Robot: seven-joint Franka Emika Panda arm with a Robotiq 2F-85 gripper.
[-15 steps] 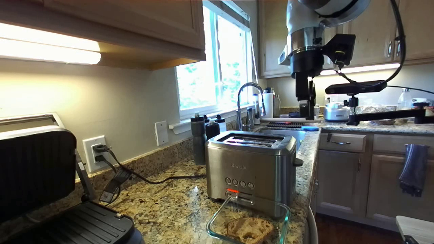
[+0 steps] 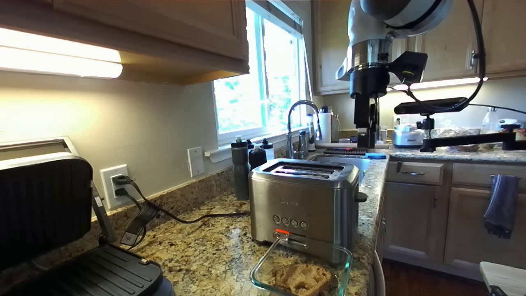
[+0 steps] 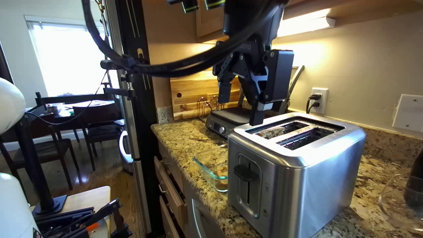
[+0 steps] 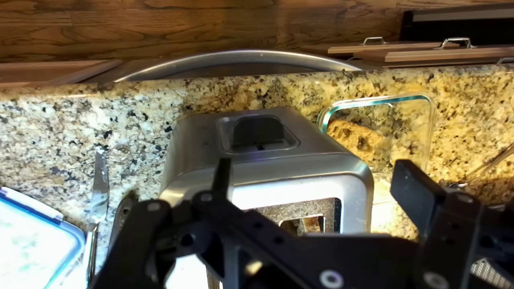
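Note:
My gripper stands open above the toaster's lever end, with empty space between its fingers. The silver two-slot toaster sits upright on the counter, and its dark lever is near the top of its track. A slice of bread shows in one slot; the other slot looks empty. Beside the toaster lies a clear glass dish holding another piece of bread. In the wrist view the fingers spread across the toaster's top, hiding much of the slots.
An open contact grill stands past the dish. Bottles line the wall side, and a power cord crosses the counter. A knife and a blue-rimmed lid lie on the toaster's other side.
My gripper has shifted slightly left and a little lower in exterior view 1, and its fingers look turned a little. The toaster, dish and bread have stayed put.

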